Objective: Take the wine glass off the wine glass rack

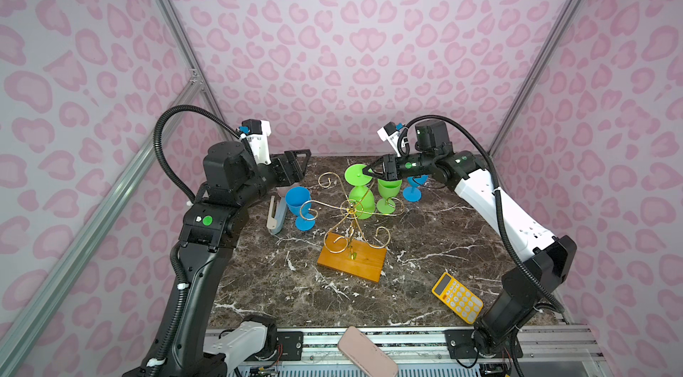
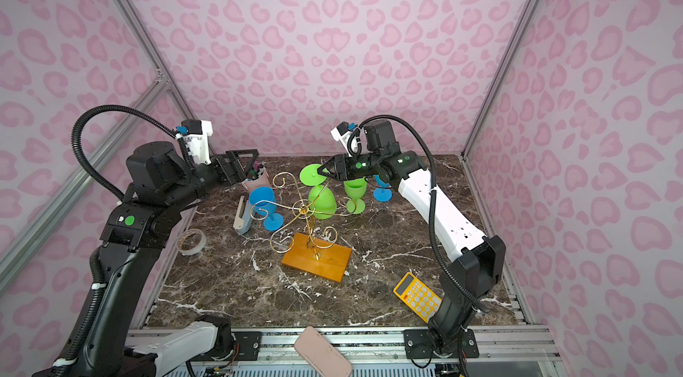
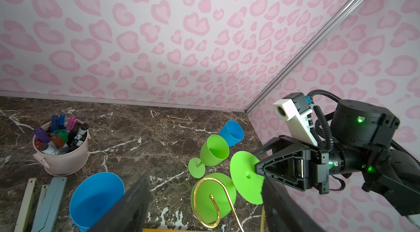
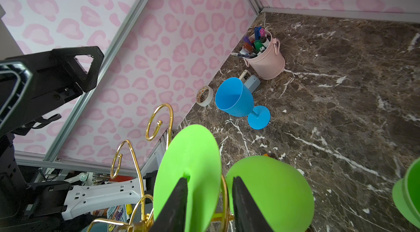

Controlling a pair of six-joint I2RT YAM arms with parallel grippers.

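A gold spiral wine glass rack on a wooden base holds a lime-green glass, whose round foot and bowl show in the right wrist view. My right gripper is at that glass, its part-open fingers either side of the foot's edge and the rack wire; whether they touch is unclear. My left gripper hangs open above the left of the rack, nothing between its fingers.
Blue glasses stand upright left and at back right, with green glasses nearby. A pen cup, stapler-like tool and yellow calculator also stand or lie on the marble table.
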